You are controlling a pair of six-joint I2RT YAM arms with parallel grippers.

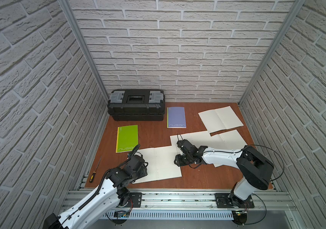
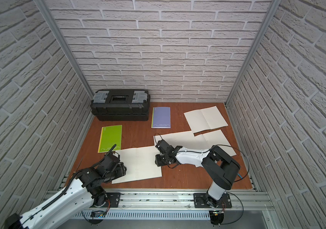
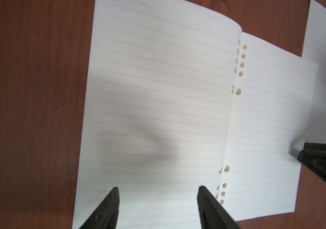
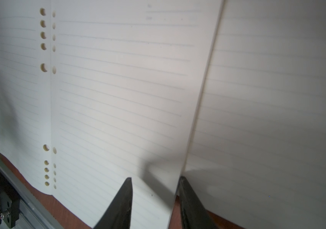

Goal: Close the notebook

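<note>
The front notebook [image 1: 163,164] lies open on the wooden table, its lined pages facing up. My left gripper hangs over its left page, fingers apart and nothing between the fingers. At the right page's outer edge is my right gripper; one of its fingers [image 4: 123,204] shows over the page and the other [image 4: 187,200] just past the edge. That edge runs between them, but whether they press on it cannot be told. In the top left view, the left arm covers the notebook's left part.
Another open notebook [image 1: 195,136] lies close along the right edge, partly under my right arm. Further open notebooks [image 1: 221,119] lie behind it. A green notebook [image 1: 127,138], a purple one [image 1: 176,117] and a black toolbox [image 1: 136,110] stand farther back; a screwdriver [image 1: 92,176] lies left.
</note>
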